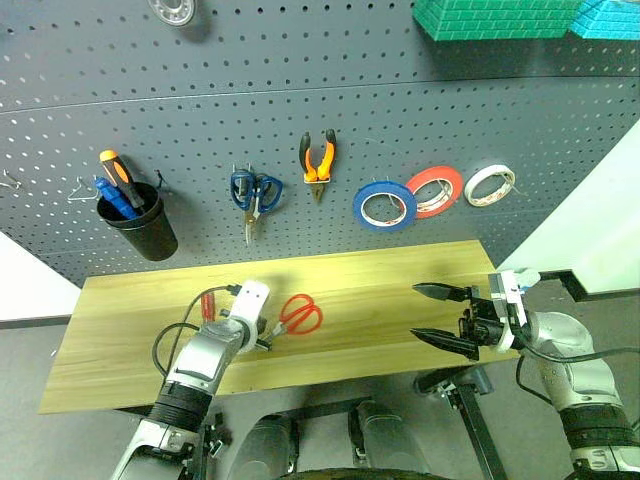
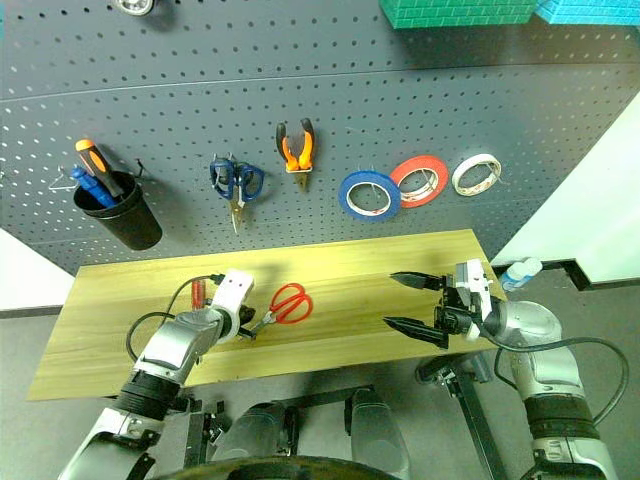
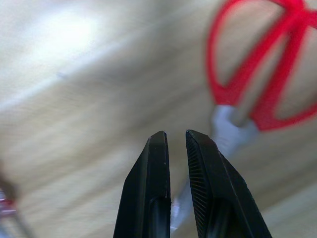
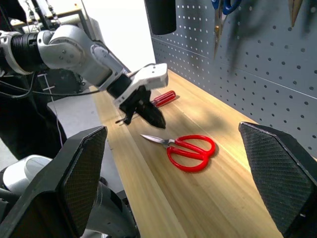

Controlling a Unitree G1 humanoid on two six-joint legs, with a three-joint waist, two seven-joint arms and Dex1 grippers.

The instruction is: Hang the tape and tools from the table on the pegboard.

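Note:
Red-handled scissors [image 1: 301, 315] lie on the wooden table, handles toward the board and blades toward the front left. My left gripper is slightly open with nothing between its fingers, beside and above the blades. To its left lies a red-handled screwdriver [image 4: 165, 98], partly hidden in the head view by the left arm. My right gripper [image 1: 432, 316] stands wide open and empty over the table's right end. On the pegboard [image 1: 330, 90] hang blue scissors [image 1: 254, 192], orange pliers [image 1: 318, 163], blue tape [image 1: 364, 205], red tape [image 1: 455, 182] and white tape [image 1: 476, 196].
A black cup [image 1: 152, 236] with a screwdriver and a blue tool hangs at the board's left, near an empty-looking hook [image 1: 80, 192]. Green [image 1: 490, 22] and blue bins [image 1: 610, 20] sit at upper right. The table's middle right is clear.

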